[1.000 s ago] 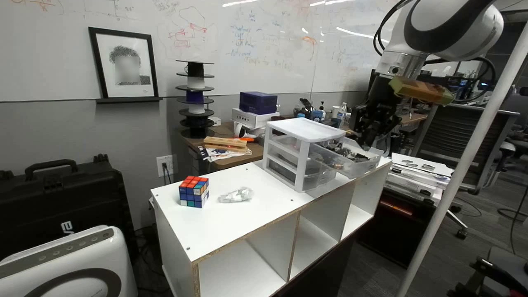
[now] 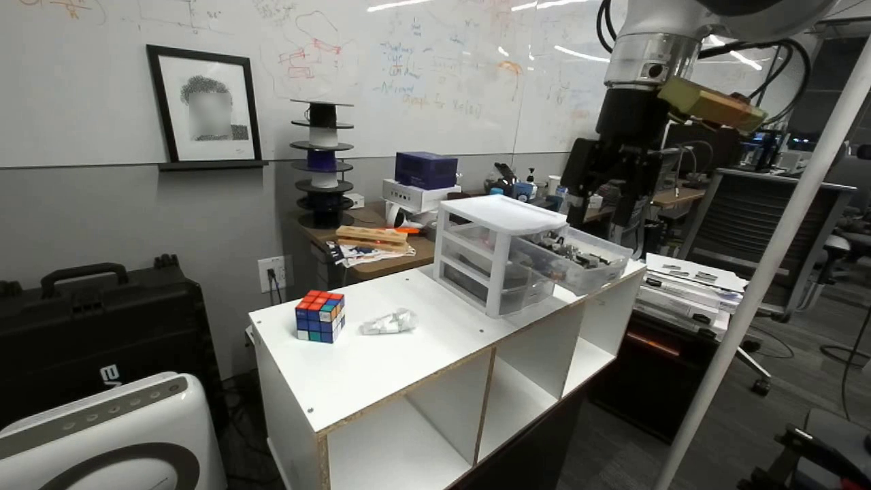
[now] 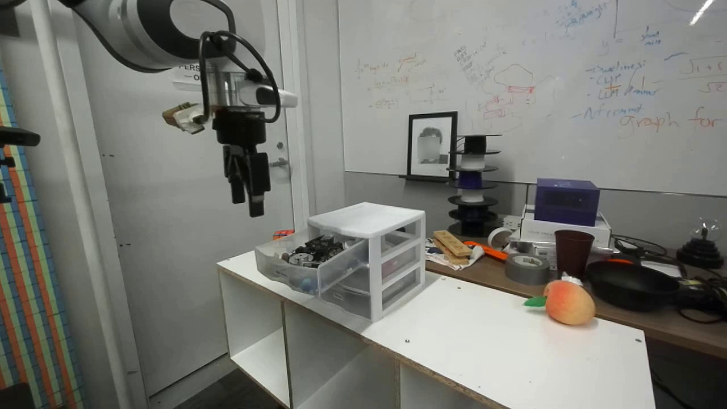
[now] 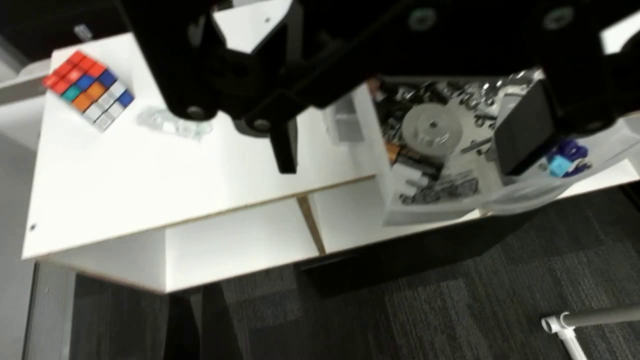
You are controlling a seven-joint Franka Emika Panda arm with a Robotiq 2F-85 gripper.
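My gripper [image 2: 600, 214] hangs above the pulled-out clear drawer [image 2: 608, 273], pointing down. Its fingers are wide apart; nothing shows between the fingers except the drawer's contents below. Loose small parts, among them a pale round disc [image 4: 432, 129], fill the drawer. In exterior view 2 the gripper [image 3: 247, 202] is clear of the drawer [image 3: 300, 278] by a visible gap. The white drawer unit [image 2: 514, 214] stands on the white shelf [image 2: 371, 376]. A colourful puzzle cube [image 2: 318, 317] and a crumpled clear packet [image 2: 389, 322] lie on the same top.
A peach-like fruit with a green leaf [image 3: 571, 304] sits on the shelf top in exterior view 2. A side desk [image 3: 487, 268] behind carries a dark pan [image 3: 630, 285], tape [image 3: 526, 268] and boxes. A pale pole [image 2: 767, 278] rises at the right. Bare shelf surface surrounds the cube.
My gripper has risen away from the drawer and turned from a slant to nearly upright, its fingers now visibly spread. Cube, packet and drawer unit look unmoved.
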